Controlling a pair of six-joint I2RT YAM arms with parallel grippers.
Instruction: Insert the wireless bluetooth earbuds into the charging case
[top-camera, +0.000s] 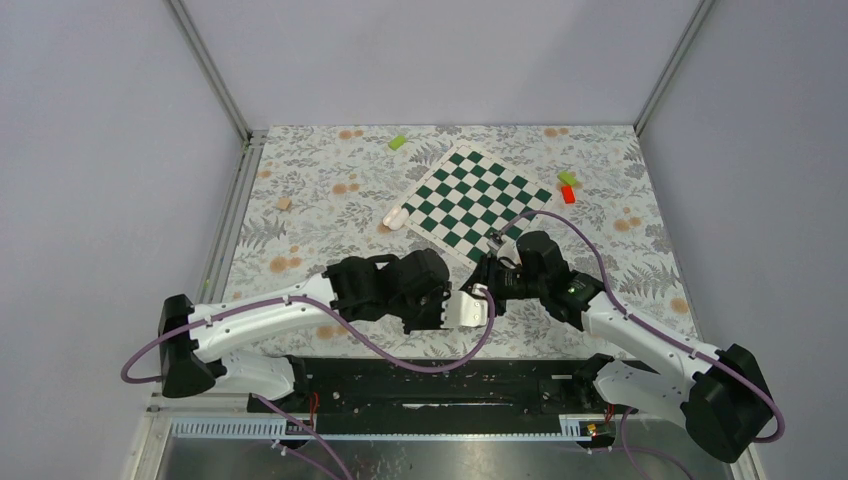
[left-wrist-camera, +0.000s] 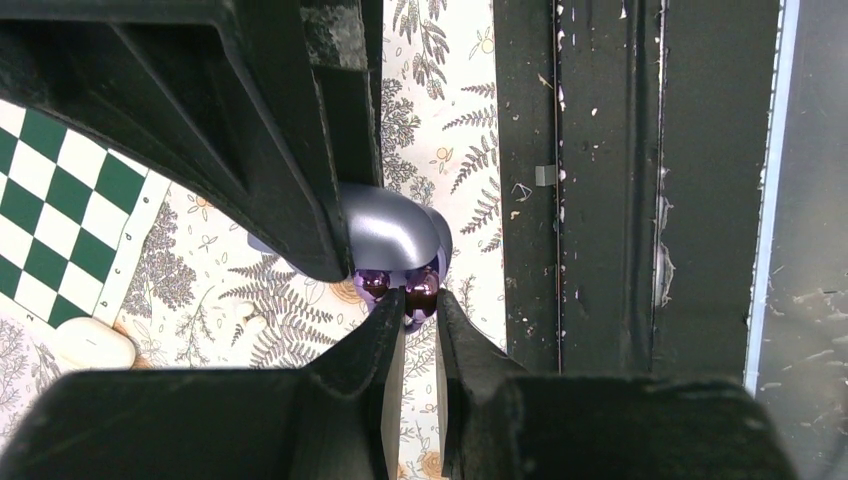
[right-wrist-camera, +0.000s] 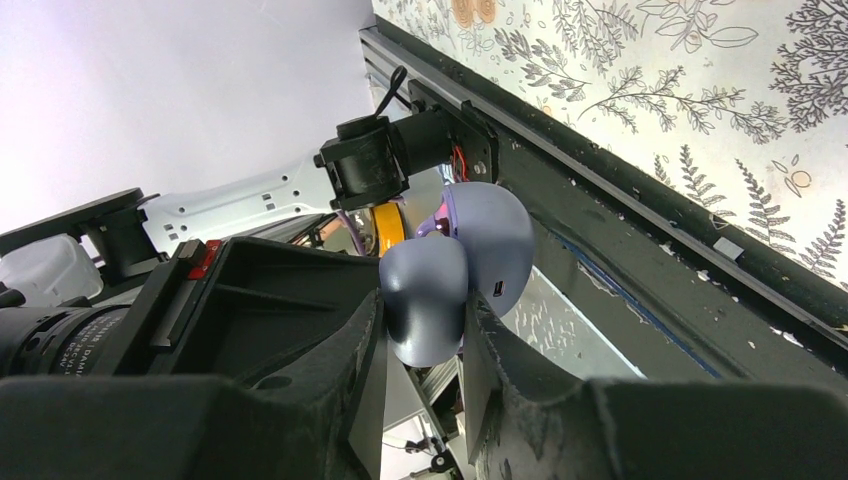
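In the left wrist view the grey-blue charging case (left-wrist-camera: 392, 228) stands open, its purple inside facing my left gripper. That gripper is shut on a glossy dark purple earbud (left-wrist-camera: 422, 288), held at the case's opening; how deep it sits cannot be told. Beside it, a second glossy purple round shape (left-wrist-camera: 374, 284) shows in the case. In the right wrist view my right gripper has its fingers on both sides of one half of the case, clasping it above the table. The other half (right-wrist-camera: 497, 240) is swung open behind. The left fingertips are hidden there.
A green-and-white checkered board (top-camera: 476, 200) lies further back, with a white rounded object (top-camera: 396, 218) at its left corner. Small green and red blocks (top-camera: 568, 194) sit at the back right. Both arms meet near the table's front edge; the table's left side is open.
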